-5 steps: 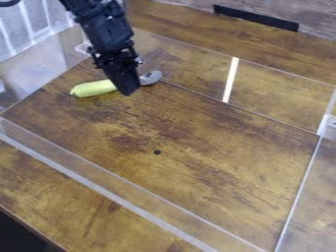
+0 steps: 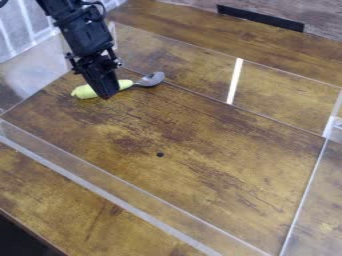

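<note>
A spoon with a yellow-green handle (image 2: 88, 92) lies on the wooden surface at the upper left, its grey head (image 2: 154, 79) pointing right. My dark gripper (image 2: 107, 87) comes down from the top left over the handle, its tip at or just above it. It looks narrow; whether anything is between the fingers is too small to tell.
Clear low walls (image 2: 323, 170) border the wooden workspace (image 2: 201, 160). A white strip (image 2: 235, 82) lies at the upper right, and a dark bar (image 2: 259, 18) is at the back. The middle is clear.
My gripper has moved left and a little down, toward the spoon's handle. The spoon looks to be in the same place.
</note>
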